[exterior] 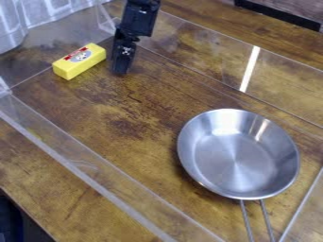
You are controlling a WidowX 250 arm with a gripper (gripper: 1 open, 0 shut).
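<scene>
The black gripper (124,59) reaches down from the top of the view to just right of a yellow box (79,61) with a red label, low over the wooden surface. It is open; whether anything dark sits between its fingers is too small to tell. A steel pan (237,151) with a wire handle lies at the lower right.
Clear plastic walls border the wooden surface (120,132) along the lower left and right. A white crumpled item (19,19) is at the top left. The middle of the surface is free.
</scene>
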